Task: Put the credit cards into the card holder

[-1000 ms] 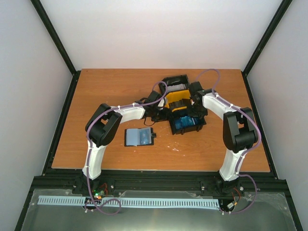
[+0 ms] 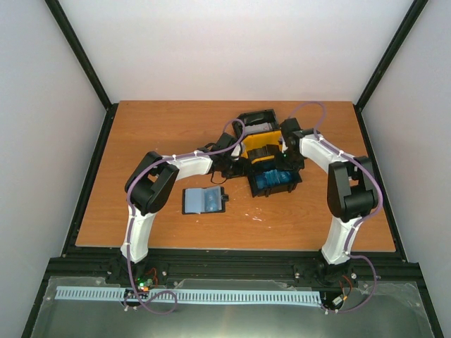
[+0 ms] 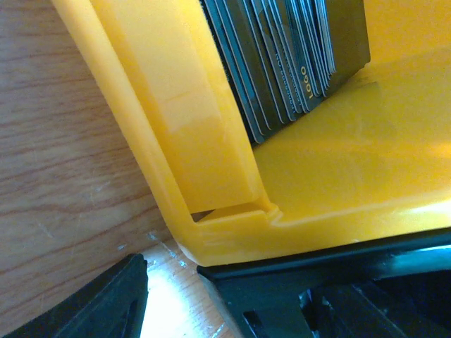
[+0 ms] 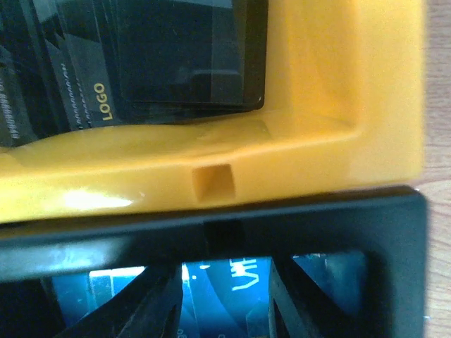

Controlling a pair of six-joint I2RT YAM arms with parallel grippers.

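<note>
A yellow tray (image 2: 252, 141) holds a row of dark cards (image 3: 275, 63) marked LOGO. In front of it is a black tray (image 2: 273, 188) with blue cards (image 4: 225, 296). My left gripper has the black tray's corner between its fingers. My right gripper is part open over the blue cards, just inside that tray's rim; whether a card is between its fingertips is unclear. An open card holder (image 2: 204, 200) with pale blue sleeves lies at the front left.
A black tray (image 2: 255, 117) with grey contents stands behind the yellow one. The wooden table (image 2: 148, 127) is otherwise clear at the back left and along the front.
My right arm has shifted slightly over the trays in the top view. My left arm and the trays look unchanged.
</note>
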